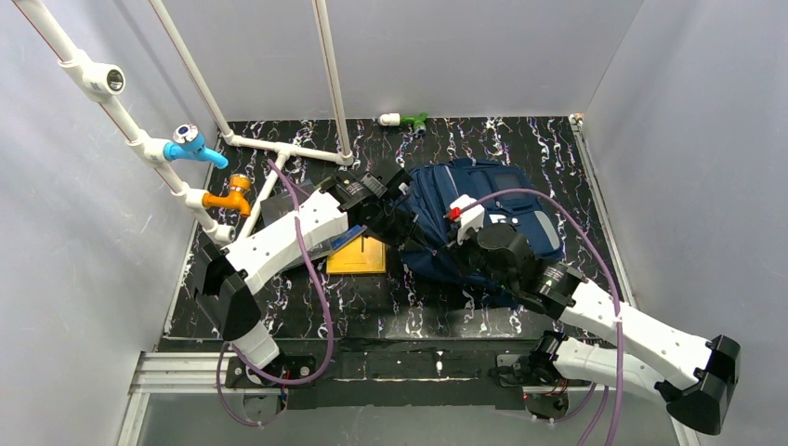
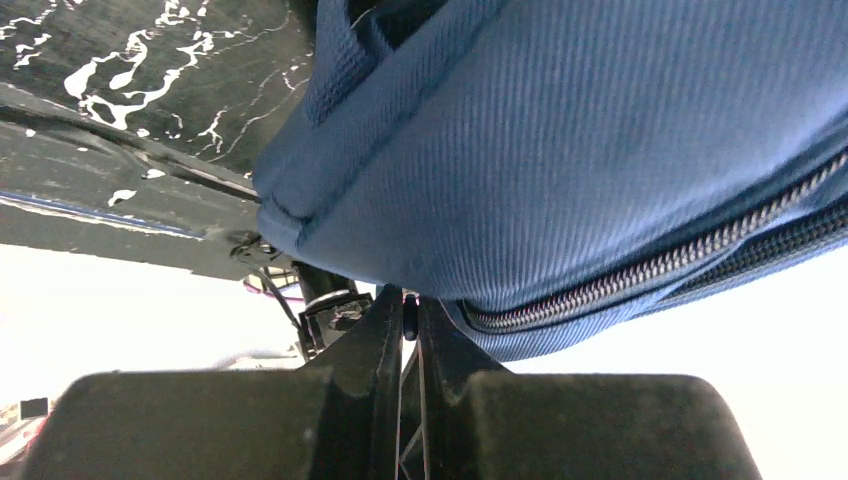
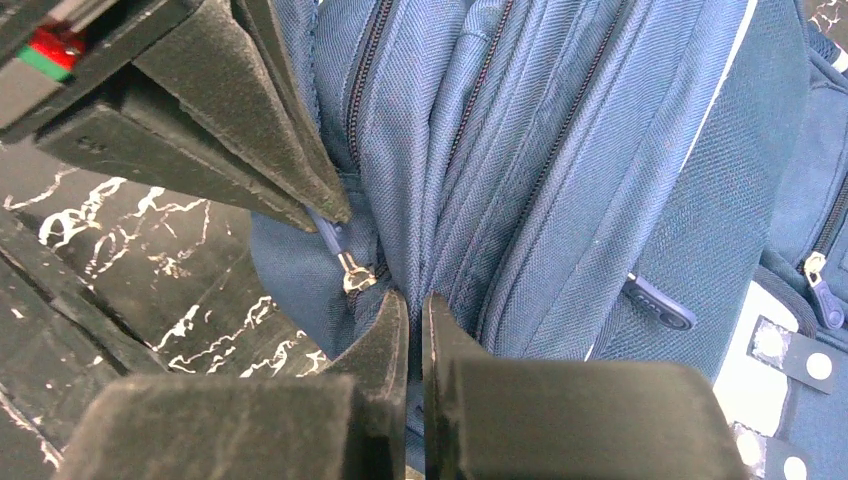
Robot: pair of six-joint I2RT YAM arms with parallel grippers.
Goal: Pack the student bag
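Note:
The dark blue bag [image 1: 437, 200] lies on the right half of the table, its zipped side turned toward the arms. In the right wrist view, my left gripper is shut on a blue zipper pull [image 3: 330, 238] that leads to a metal slider. My right gripper is shut on a fold of the bag's fabric close to that zipper. A second zipper pull [image 3: 662, 303] hangs loose to the right. From the left wrist, a zipper track [image 2: 660, 255] runs along the bag near the fingertips. The bag's opening cannot be made out.
A yellow book [image 1: 358, 256] lies left of the bag, with darker books [image 1: 279, 206] partly hidden under the left arm. White pipes with a blue tap [image 1: 195, 147] and an orange tap [image 1: 229, 195] stand at the left. A green fitting [image 1: 415, 122] sits at the back.

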